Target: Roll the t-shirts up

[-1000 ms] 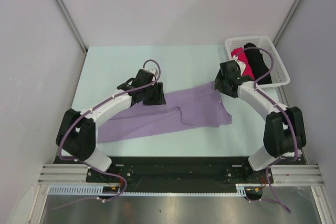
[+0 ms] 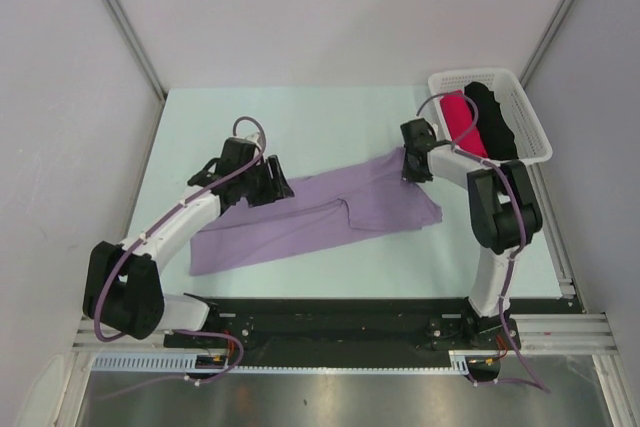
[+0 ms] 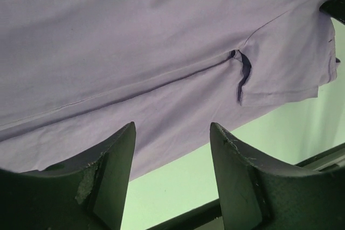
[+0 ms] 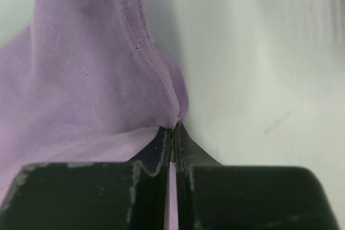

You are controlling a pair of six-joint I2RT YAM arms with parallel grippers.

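A lilac t-shirt (image 2: 320, 227) lies spread lengthwise over the pale table, its lower strip folded, with a folded flap (image 3: 280, 63) toward the right end. My left gripper (image 2: 275, 175) hangs open above its left part; its two fingers (image 3: 108, 181) frame cloth and table with nothing held. My right gripper (image 2: 414, 175) is down at the shirt's right edge, fingertips closed together on the lilac cloth (image 4: 102, 74), which bunches into them at a hemmed edge (image 4: 176, 128).
A white basket (image 2: 535, 122) at the back right holds a red roll (image 2: 455, 112) and a black roll (image 2: 485, 112), close to my right arm. The back and front strips of the table (image 2: 290, 122) are bare.
My left gripper has moved left. My right gripper has come down to the shirt's right edge and shut on it, and the cloth there has shifted slightly.
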